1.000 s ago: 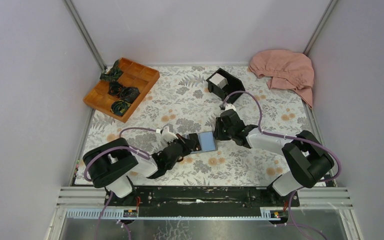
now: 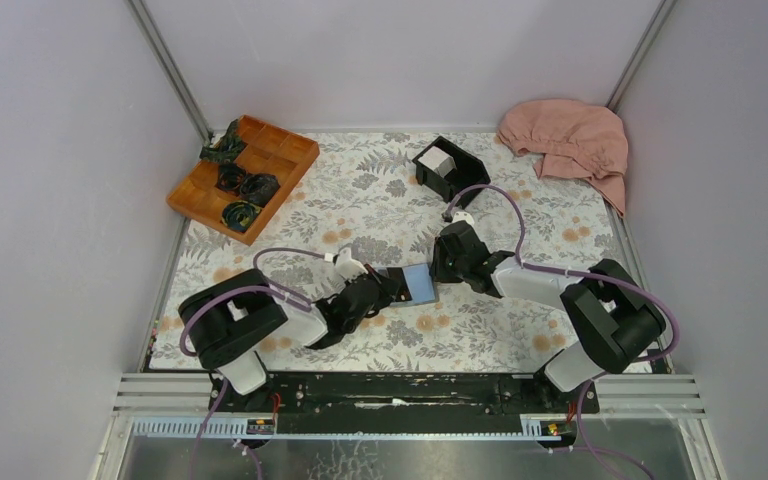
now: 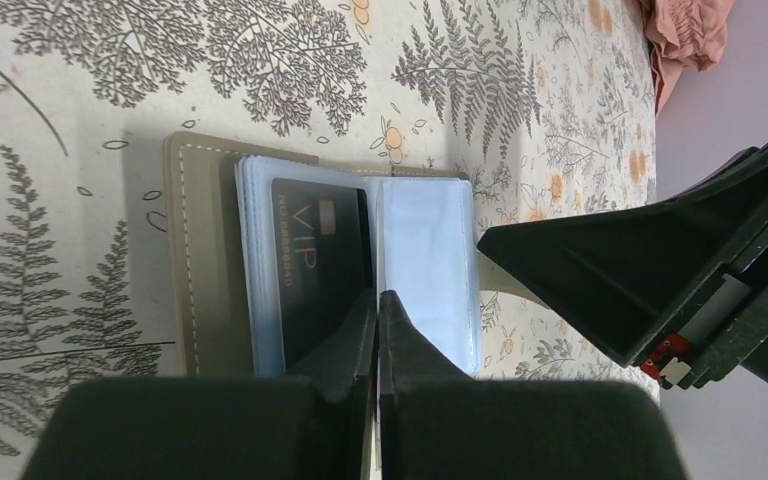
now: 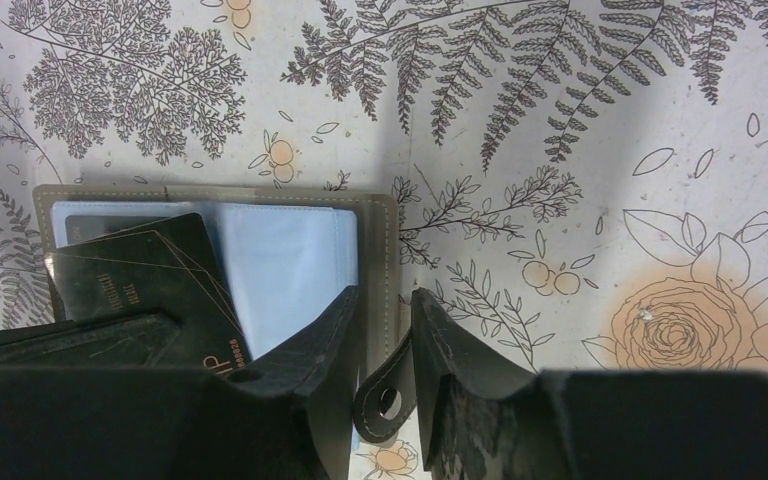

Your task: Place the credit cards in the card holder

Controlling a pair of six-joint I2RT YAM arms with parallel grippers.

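Note:
The card holder (image 4: 378,215) lies open on the table, beige-edged with light blue sleeves (image 4: 285,260). A dark card reading VIP (image 3: 310,260) rests in its left part. My left gripper is shut on another black card, which shows edge-on as a thin line in the left wrist view. In the right wrist view that card stands tilted over the holder's left half. My right gripper is part open at the holder's right edge. A dark strap with a hole (image 4: 368,408) shows between its fingers; whether they touch it I cannot tell.
A wooden tray (image 2: 285,150) with dark bundles stands at the back left. A black box (image 2: 470,168) with a white thing inside is at the back, and a pink cloth (image 2: 570,140) lies back right. The table's middle behind the holder is clear.
My left gripper has shifted a little to the right with the black card in it. The holder has also slid slightly right. The right arm has barely moved.

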